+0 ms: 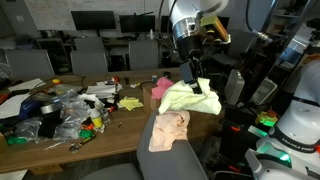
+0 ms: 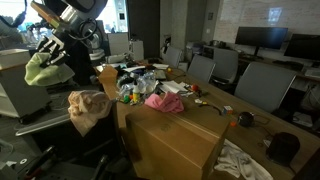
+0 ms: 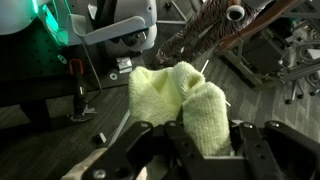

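Note:
A pale green cloth (image 1: 191, 97) hangs in the air from my gripper (image 1: 196, 82), which is shut on it. In the wrist view the cloth (image 3: 188, 98) bunches up between the fingers and hides their tips. From the other side, the cloth (image 2: 49, 68) hangs below the arm at the left, clear of any surface. A peach cloth (image 1: 169, 130) is draped over the grey chair back (image 1: 168, 160), to the left of and below the green one. In the second exterior view this peach cloth (image 2: 89, 111) lies right of and below the held cloth.
Plastic bags and bottles crowd the table's left side (image 1: 65, 118). A pink cloth (image 2: 165, 102) lies on a cardboard box (image 2: 172, 140). A white cloth (image 2: 241, 162) lies on the table's near side. Office chairs stand behind the table.

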